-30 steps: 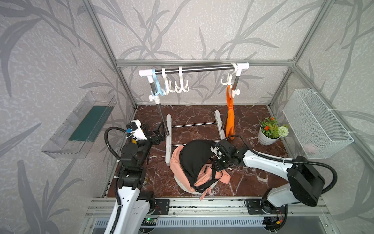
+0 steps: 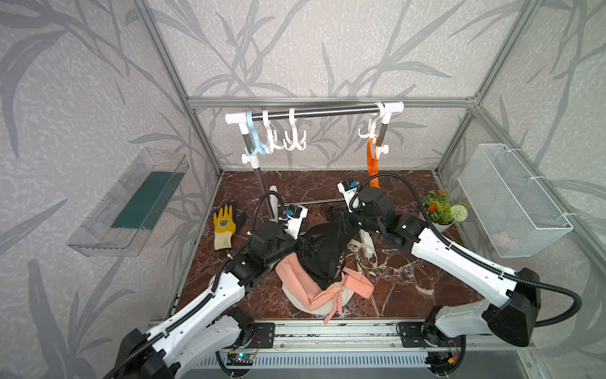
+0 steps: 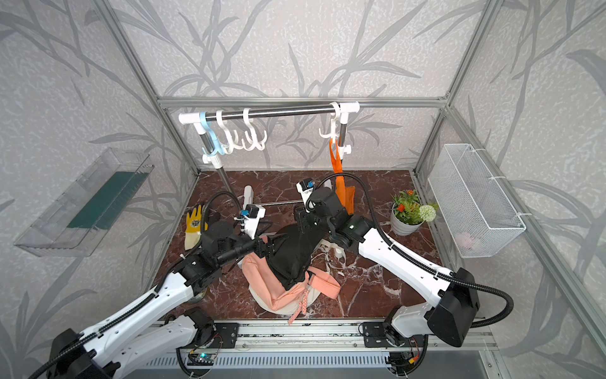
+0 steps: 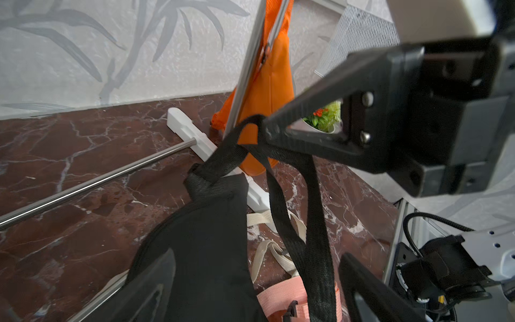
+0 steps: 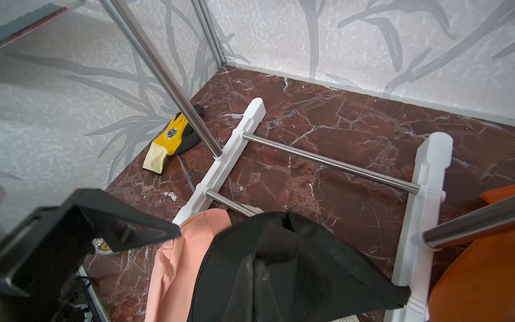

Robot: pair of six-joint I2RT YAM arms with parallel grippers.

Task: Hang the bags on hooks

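Note:
The black bag [image 5: 279, 268] rests partly raised over a pink bag [image 2: 300, 281]. My right gripper [image 2: 344, 218] is shut on its black strap [image 4: 316, 225], holding it up; in the left wrist view the strap hangs from the right fingertips [image 4: 271, 128]. My left gripper [image 2: 308, 245] is open beside the black bag, which lies between and beyond its fingers in the left wrist view. White hooks [image 2: 295, 142] and a blue hook [image 2: 255, 142] hang on the rail [image 2: 331, 110] above.
An orange bag [image 3: 341, 189] hangs at the rack's right. A glove [image 2: 223, 224] lies left, a potted plant [image 3: 407, 214] stands right, and wire baskets [image 2: 511, 202] are on both side walls. The rack's white feet [image 5: 429, 177] stand on the table.
My right gripper has risen, lifting the black bag's strap and top. My left gripper has swung from the left side rightward to the bag.

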